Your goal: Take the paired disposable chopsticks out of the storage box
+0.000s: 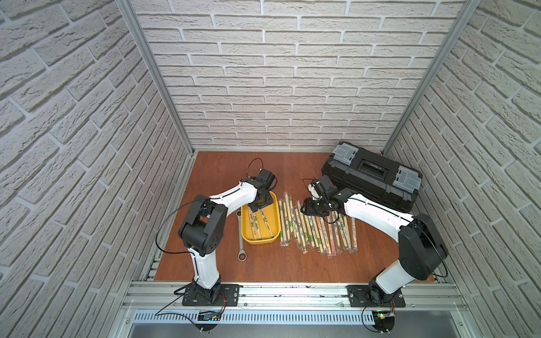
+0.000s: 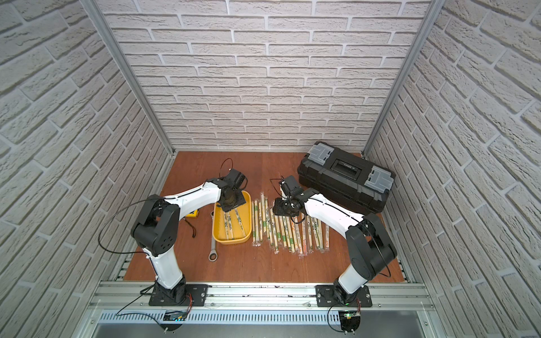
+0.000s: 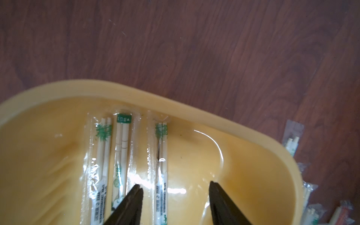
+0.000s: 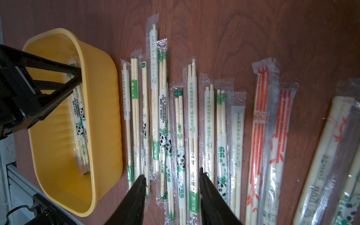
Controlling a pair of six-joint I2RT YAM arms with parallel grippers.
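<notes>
A yellow box (image 1: 260,239) holds several wrapped chopstick pairs (image 3: 161,172), lying side by side. My left gripper hangs over the box's upper part, fingers apart, nothing between them. My right gripper is over the row of wrapped chopsticks (image 4: 192,135) on the table to the box's right, open and empty.
A black toolbox (image 1: 372,174) lies at the back right. A wrench (image 1: 240,248) lies left of the box. The table's back middle is bare wood (image 2: 253,166).
</notes>
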